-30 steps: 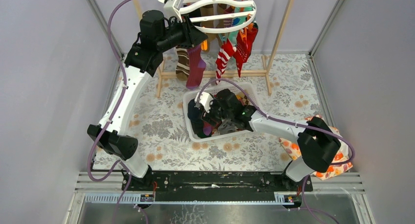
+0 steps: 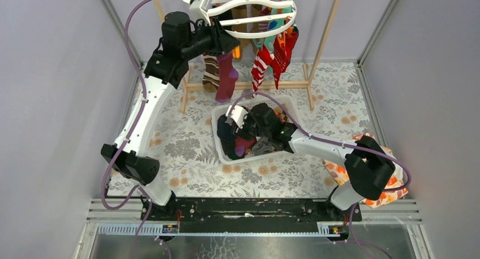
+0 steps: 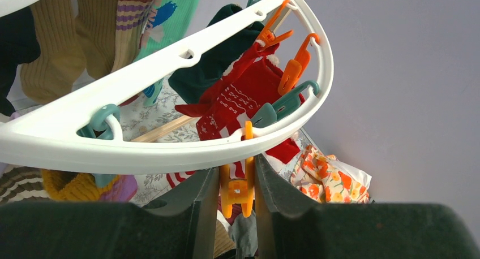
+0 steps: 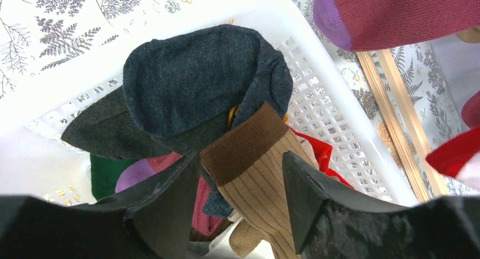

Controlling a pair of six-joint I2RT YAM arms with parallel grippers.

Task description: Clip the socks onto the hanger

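Observation:
The white round hanger hangs at the top, with several socks clipped around it. At its front rim, my left gripper is shut on an orange clip that hangs from the ring; no sock shows in this clip. Red patterned socks hang behind it from other clips. Over the white basket, my right gripper stands open. Between and below its fingers lies a tan ribbed sock with a brown cuff. A dark blue sock lies beside it.
A wooden stand frames the hanger, its base bar behind the basket. Hanging socks, one maroon, dangle close above the basket's far side. An orange-flowered cloth lies at the right. The floor left of the basket is clear.
In the top view, the right gripper has shifted only slightly over the basket. The hanging socks sway a little. My left arm holds still at the hanger.

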